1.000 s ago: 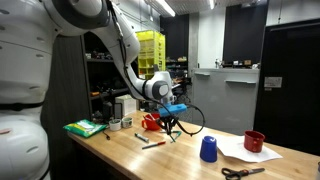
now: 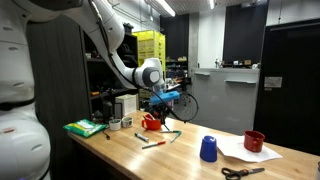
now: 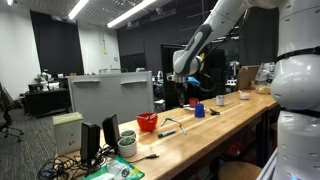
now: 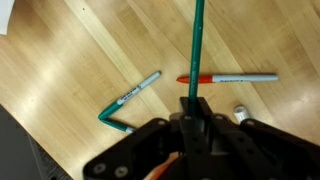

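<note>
My gripper is shut on a long, thin green stick [image 4: 197,50], which extends toward the top of the wrist view. Below it on the wooden table lie a red-and-white marker [image 4: 230,78] and a green-and-white marker [image 4: 130,95], with another green piece [image 4: 118,125] beside the latter. A small pale round piece [image 4: 241,113] shows to the right. In exterior view 1 the gripper [image 2: 165,121] hangs above the table, close to a red container [image 2: 151,123]. The wrist view shows only a sliver of red under the gripper.
A blue cup [image 2: 208,149], scissors [image 2: 240,174] and a red mug [image 2: 254,141] on white paper stand to the right. White cups [image 2: 115,124] and a green packet [image 2: 86,128] are on the left. The front middle of the table is largely bare.
Over the last second my gripper has risen from near the table and shifted left, toward the red container. The things on the table look unmoved.
</note>
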